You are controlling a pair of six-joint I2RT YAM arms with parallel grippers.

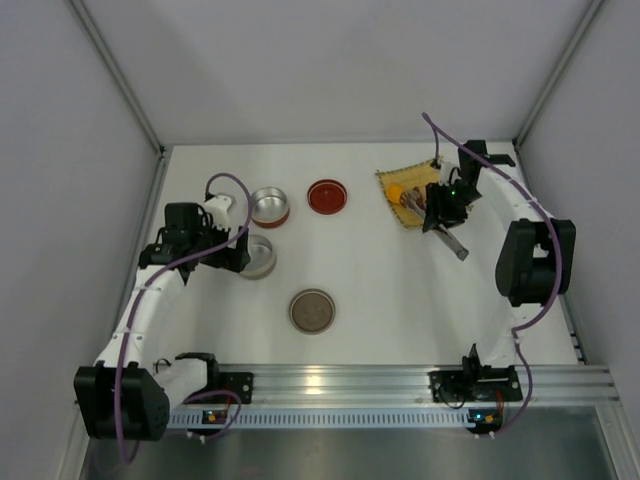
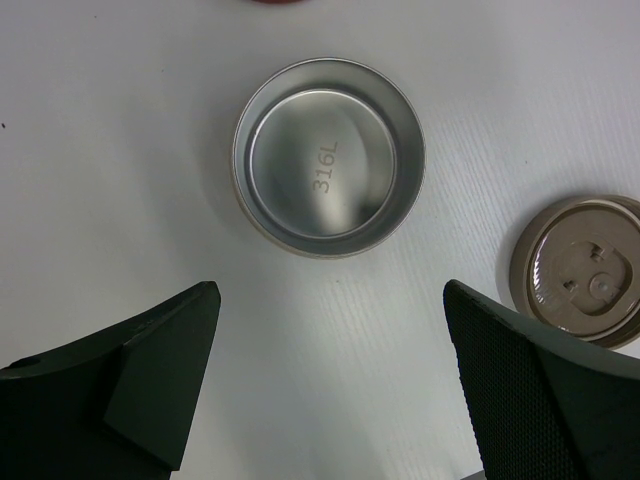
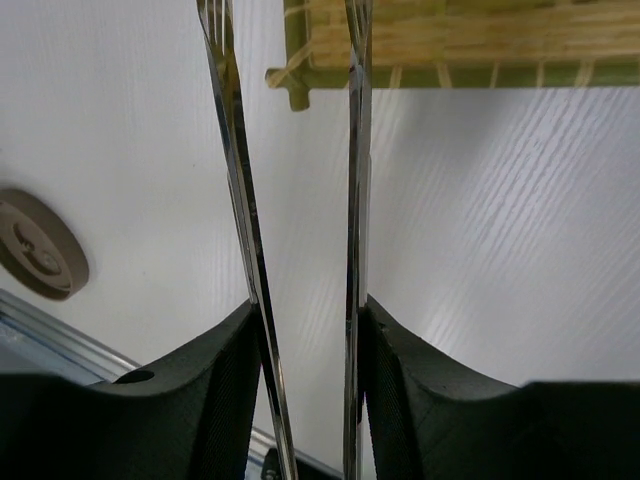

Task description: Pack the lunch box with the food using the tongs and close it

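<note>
My right gripper is closed around a pair of metal tongs (image 3: 358,190), one finger against each arm, the arms slightly apart. In the top view, the tongs (image 1: 452,243) slant across a yellow woven basket (image 1: 392,180) holding an orange item (image 1: 395,193) and a brown one partly hidden by the gripper. Whether anything sits between the tong tips cannot be seen. Near the round steel box (image 2: 330,158), my left gripper stands open and empty. A second steel box with a reddish outside (image 1: 270,206) lies behind it.
A red lid (image 1: 327,196) lies at the back centre, and a brown lid (image 1: 312,311) rests near the front edge. The table between the lids and the basket is clear. Walls close in the back and both sides.
</note>
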